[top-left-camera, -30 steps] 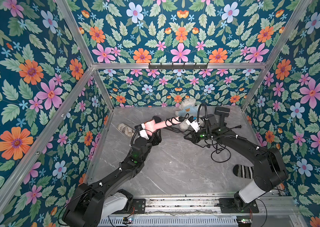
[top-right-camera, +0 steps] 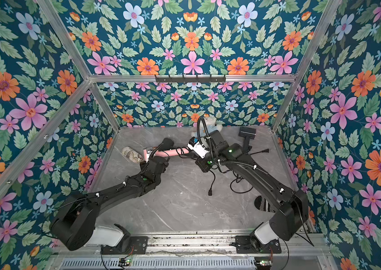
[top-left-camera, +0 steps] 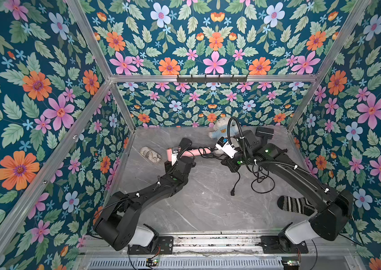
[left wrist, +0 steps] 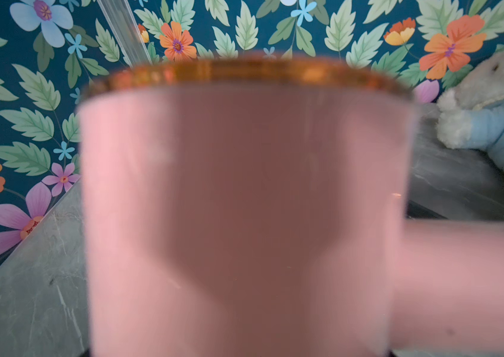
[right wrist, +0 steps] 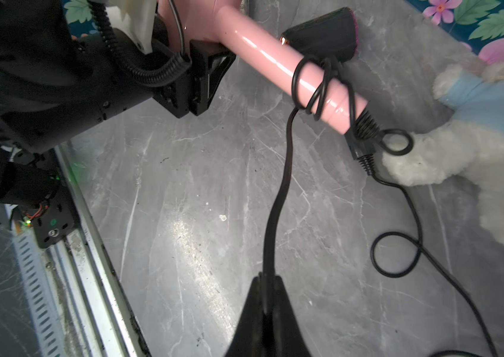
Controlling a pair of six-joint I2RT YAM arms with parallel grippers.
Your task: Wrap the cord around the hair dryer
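The pink hair dryer (right wrist: 281,56) has its handle pointing toward my right arm, with black cord (right wrist: 325,89) looped around the handle in several turns. In the left wrist view its barrel (left wrist: 240,196) fills the middle, between the barely visible fingers of my left gripper. Most of the left fingers are hidden by the barrel. From the wraps, a stretch of cord (right wrist: 279,199) runs to my right gripper, which is shut on it. The plug (top-left-camera: 232,192) hangs below the right gripper.
A white plush toy in blue (right wrist: 496,125) sits at the back. Behind the handle lies a black corded tool (right wrist: 323,34). Another black item (top-right-camera: 247,133) stands at back right. A light shoe-like item (top-left-camera: 150,154) and a striped sock (top-left-camera: 295,205) lie at the sides. The front middle is clear.
Over the last second, the left arm has turned the dryer and shifted its handle, still pointing at the right gripper. The right gripper has moved slightly, and the plug now hangs nearer the front.
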